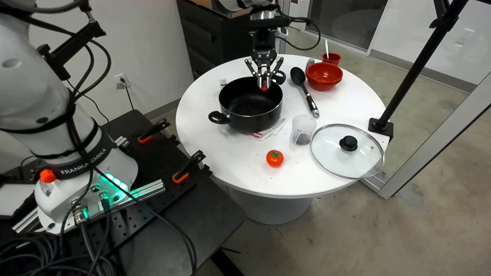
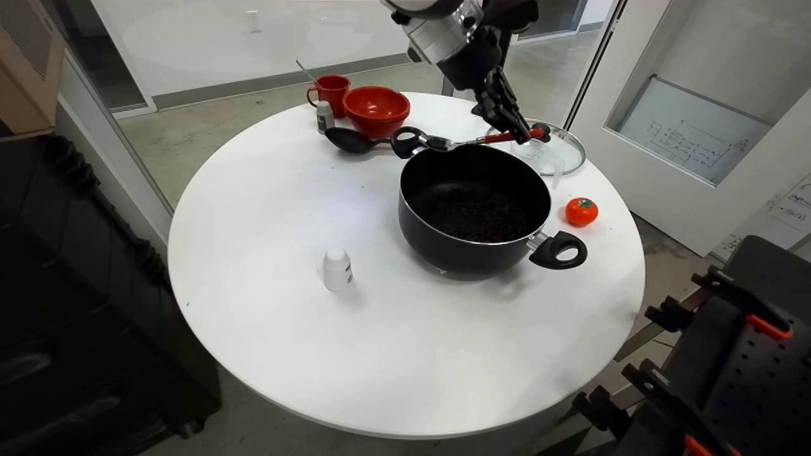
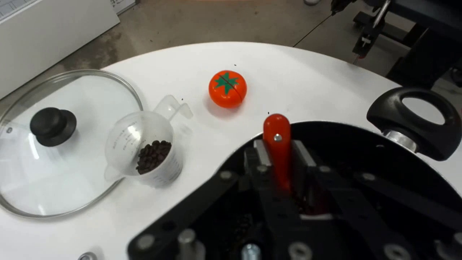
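Note:
A utensil with a red handle (image 3: 277, 130) and a metal head (image 2: 441, 143) is clasped in my gripper (image 1: 264, 84), which is shut on the handle. In exterior view 2 the utensil lies roughly level across the upper part of the black pot (image 2: 464, 251), above its far rim. Dark bits, apparently beans, cover the pot's floor. My fingers (image 3: 261, 158) press on both sides of the handle in the wrist view, and its rounded end sticks out past them. The metal head is not clear in the wrist view.
Near the pot are a tomato (image 1: 274, 158), a clear measuring cup (image 3: 171, 171) with dark beans, and a glass lid (image 1: 336, 154). Red bowls (image 2: 376, 110), a red mug (image 2: 332, 92), a black ladle (image 1: 298, 76) and a white bottle (image 2: 338, 271) stand farther round.

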